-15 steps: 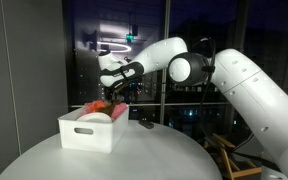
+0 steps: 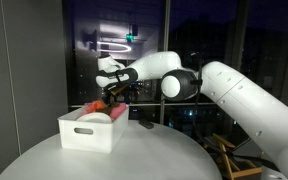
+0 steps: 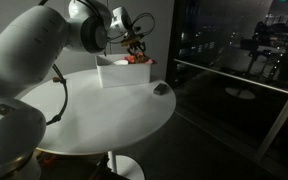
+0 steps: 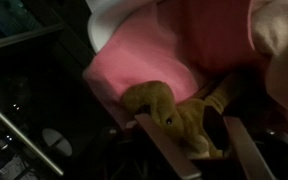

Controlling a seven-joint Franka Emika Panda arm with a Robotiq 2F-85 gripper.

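Observation:
My gripper is over the white box, its fingers (image 4: 167, 150) apart in the wrist view. A brown plush toy (image 4: 189, 122) lies at and between the fingertips; whether they touch it I cannot tell. Pink-red cloth (image 4: 149, 55) is spread behind the toy. In exterior view 1 the white box (image 2: 87, 136) stands on the round table with red and pink things (image 2: 119, 111) showing above its rim. Exterior view 2 shows the gripper (image 3: 136, 48) pointing down at the box's contents, its fingertips hard to make out there.
Near the box a small dark object (image 3: 162, 88) lies on the white table (image 3: 114, 115). Most of the tabletop in front of the box is bare. A wooden chair (image 2: 229, 155) stands beyond the table on the right, near the windows.
Over the last second the arm's middle has sunk slightly. The gripper stays above the box, and the box has not moved.

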